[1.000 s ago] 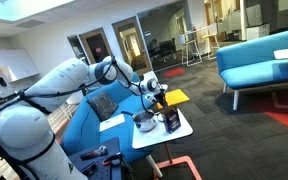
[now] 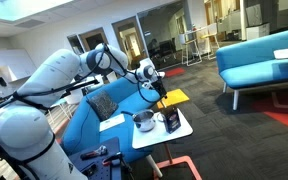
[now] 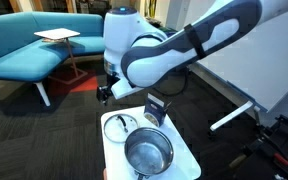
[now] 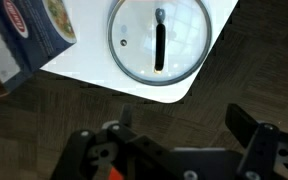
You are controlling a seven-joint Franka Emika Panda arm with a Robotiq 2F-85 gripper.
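Note:
In the wrist view a round glass lid [image 4: 134, 62] with a dark upright handle [image 4: 160, 45] lies on the white table [image 4: 79, 62]. My gripper stands open beyond the table edge, over dark floor, with nothing between its fingers. Exterior view 2 has the gripper [image 3: 104, 96] above and beside the lid [image 3: 110, 130]. A silver pot [image 3: 149, 153], its inside bare, stands close to that lid. A dark box [image 3: 155, 110] with a picture on its front is upright at the table's far side.
The small white table [image 2: 182, 128] is crowded by pot, lid and box. A blue sofa [image 2: 79, 125] runs along one side of it. Open carpet [image 2: 229, 140] lies to the right in exterior view 1.
Over the last second the arm's wrist has risen in exterior view 1. The pot and box look unmoved.

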